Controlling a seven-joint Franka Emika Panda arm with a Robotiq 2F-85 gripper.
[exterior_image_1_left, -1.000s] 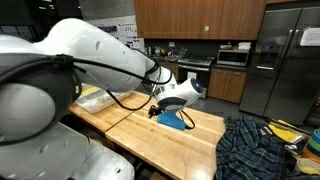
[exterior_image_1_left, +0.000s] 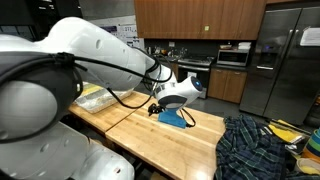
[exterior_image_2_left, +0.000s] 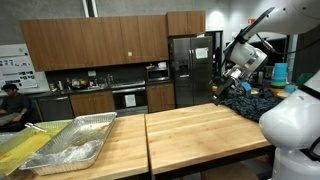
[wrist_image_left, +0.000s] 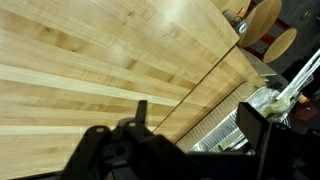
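My gripper stands open over the light wooden table (wrist_image_left: 90, 75), with nothing held between its fingers. Its dark fingers (wrist_image_left: 140, 128) are spread wide in the wrist view, bare wood and part of a tray behind the gap. From exterior view 1 the gripper (exterior_image_1_left: 156, 108) hangs at the end of the white arm (exterior_image_1_left: 180, 92), left of the table's middle. A blue patch (exterior_image_1_left: 172, 118) shows just beside it there; I cannot tell what it is.
A metal tray (exterior_image_2_left: 80, 150) with clear plastic lies on the neighbouring surface, beside a yellow-green tray (exterior_image_2_left: 30, 145). Dark blue cloth (exterior_image_1_left: 250, 145) is heaped across the table, near colourful items (exterior_image_1_left: 285, 133). Much of the tabletop is bare.
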